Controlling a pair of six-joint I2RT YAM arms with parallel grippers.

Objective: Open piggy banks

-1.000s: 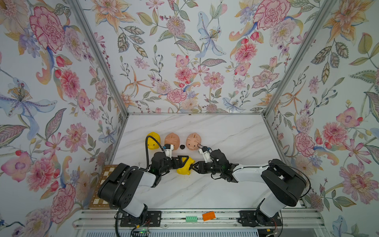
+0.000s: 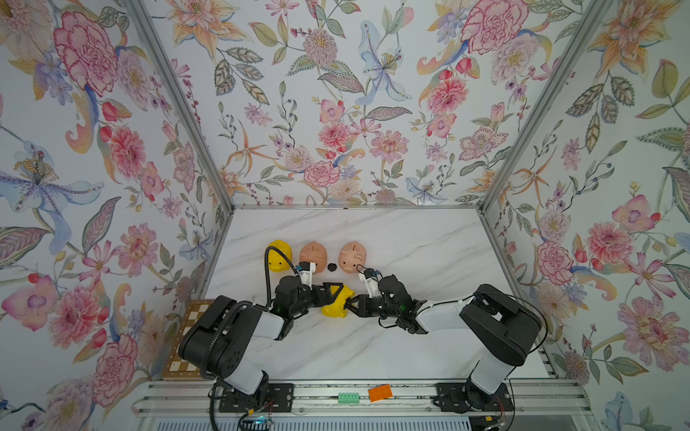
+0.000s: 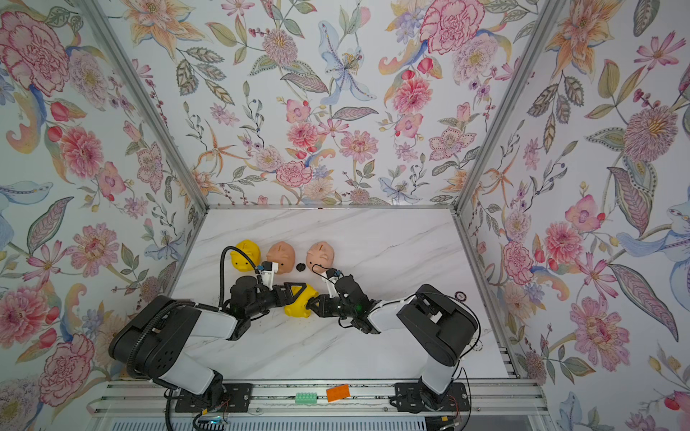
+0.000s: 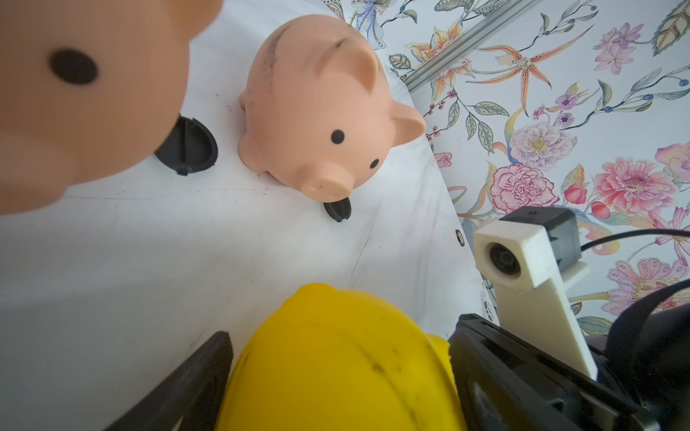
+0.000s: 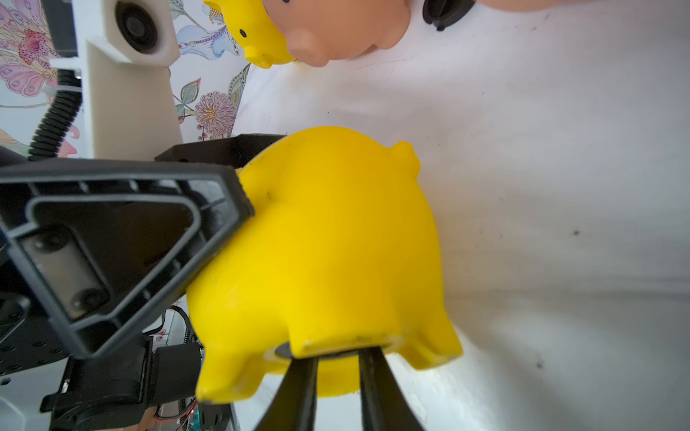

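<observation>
A yellow piggy bank is tipped with its underside toward my right gripper. My left gripper has its fingers wide apart, one on each side of that bank; how firmly they touch it does not show. Under the bank's edge, a dark plug or opening is partly visible. The narrowly parted right fingertips reach it, with yellow showing in the gap. Behind stand another yellow bank and two pink ones, a left and a right.
One loose black plug lies between the pink banks, and another by the right one's snout. A checkered board is at the left edge. The table's right half is mostly clear.
My right gripper has moved left, closer to the yellow bank's underside. The left arm and the bank look nearly unmoved.
</observation>
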